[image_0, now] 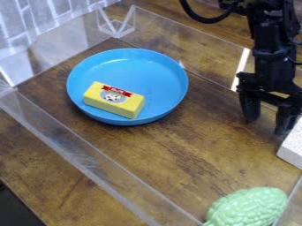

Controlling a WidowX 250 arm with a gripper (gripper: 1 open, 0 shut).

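My black gripper (267, 114) hangs low at the right edge of the view, beside a white block (292, 148). Its fingers are open, with the wooden surface showing between them. A yellow box with a red label (113, 100) lies in a blue round plate (154, 71) at the left of the tray, apart from the gripper.
A green brain-like object (245, 207) lies at the bottom right. Clear plastic walls border the wooden surface (154, 159), whose middle is bare. A white strip shows behind the gripper at the upper right.
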